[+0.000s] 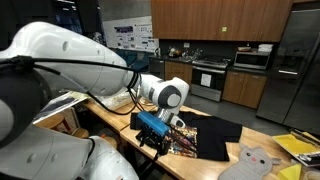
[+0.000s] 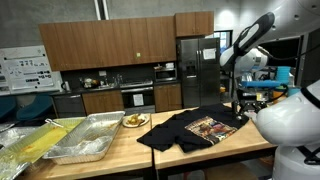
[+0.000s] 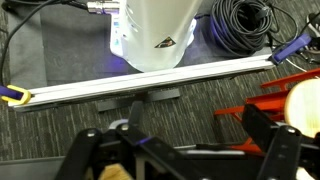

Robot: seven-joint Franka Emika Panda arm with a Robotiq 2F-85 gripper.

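Observation:
My gripper points down, its dark fingers [image 3: 128, 137] spread wide apart at the lower edge of the wrist view, with nothing held between them. Beneath it lie dark floor and a pale rail. In exterior view 1 the gripper [image 1: 152, 150] hangs at the near left side of the table; its fingertips are hard to make out there. A black cloth [image 1: 212, 134] lies spread on the wooden table, with a colourful patterned piece [image 2: 212, 129] on top of it.
A grey flat shape [image 1: 250, 163] lies at the table's near right, by a yellow item [image 1: 296, 145]. Foil-like trays [image 2: 88, 139] and a plate of food [image 2: 135, 121] stand away from the arm. Bare wood [image 1: 205, 168] shows in front of the cloth. Loops of black cable [image 3: 242, 25] lie near the base.

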